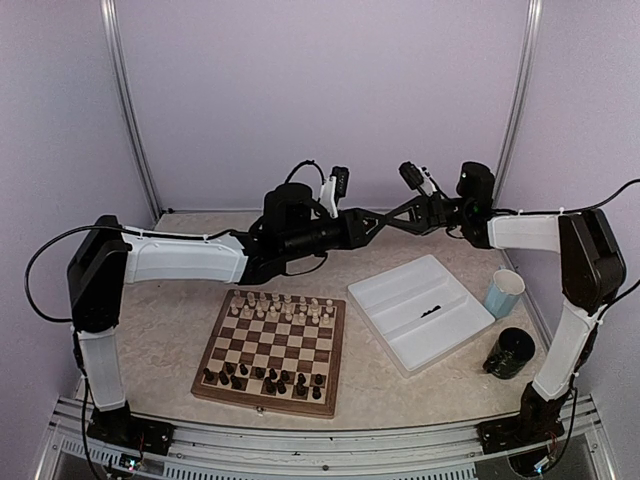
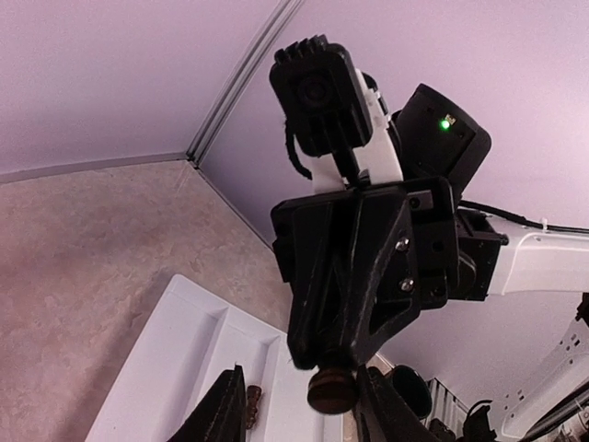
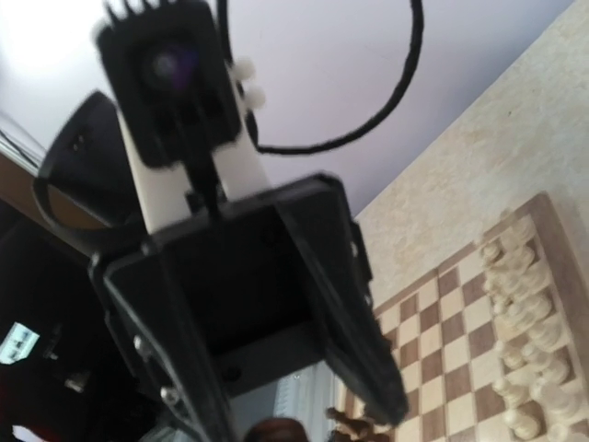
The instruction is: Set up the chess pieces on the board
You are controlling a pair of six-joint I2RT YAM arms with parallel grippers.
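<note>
A dark brown chess piece (image 2: 331,392) is pinched between the fingertips of my right gripper, its round base showing in the left wrist view. My left gripper faces it with its fingers spread apart, around or beside that base and not gripping it. The two grippers meet in the air above the back of the table. On the chessboard (image 1: 270,348) white pieces (image 1: 275,307) fill the far side and dark pieces (image 1: 265,378) the near side. Another dark piece (image 2: 252,405) lies in the white tray (image 2: 156,368).
A light blue cup (image 1: 503,293) and a black mug (image 1: 510,353) stand right of the tray. Bare tabletop (image 1: 165,320) lies left of the board. Both arms are high above the table.
</note>
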